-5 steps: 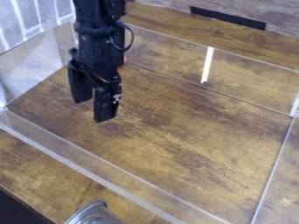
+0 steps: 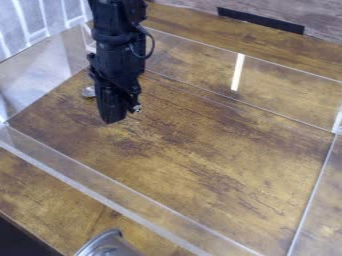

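The black gripper [image 2: 114,108] hangs low at the left side of the clear-walled wooden tray, its tip near the wood floor [image 2: 201,170]. Its fingers are dark and overlap in this view, so what is between them cannot be made out. A small pale, shiny object [image 2: 88,92] shows partly behind the arm, beside the gripper; the rest of it is hidden.
Clear plastic walls [image 2: 241,73] surround the work area, whose middle and right are empty. A metal cylinder [image 2: 104,247] stands outside the front wall at the bottom. A wooden surface continues behind the back wall.
The gripper has closed its fingers, moving a little right from where it hung, and now looks narrower in this view.
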